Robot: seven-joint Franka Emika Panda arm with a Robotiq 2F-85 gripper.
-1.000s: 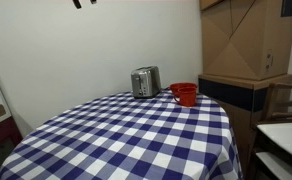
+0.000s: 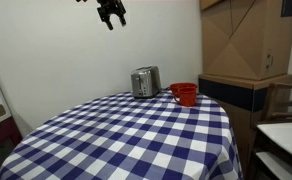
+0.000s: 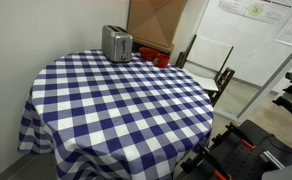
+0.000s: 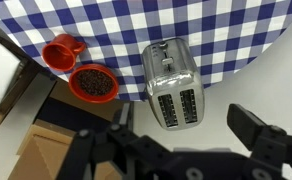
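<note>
A silver toaster [image 2: 145, 82] stands at the back of the table, a red cup [image 2: 188, 95] and a red bowl [image 2: 175, 89] to its right. Seen from above in the wrist view, the toaster [image 4: 174, 87] has its slotted end toward me, and the red bowl [image 4: 93, 83] holds small brown bits. Close to that bowl is the red cup [image 4: 63, 52] with its handle. My gripper [image 2: 117, 25] hangs high over the table, open, well above everything. Its fingers [image 4: 248, 122] are spread wide and nothing is between them.
Blue-and-white checkered cloth covers the round table [image 3: 116, 105]; most of it is bare. Cardboard boxes [image 2: 236, 40] rise behind the right side. A white chair [image 3: 208, 58] stands beyond the table's edge.
In exterior view 1 my gripper has shifted right and come down somewhat, so more of it shows. The toaster, cup and bowl have stayed put.
</note>
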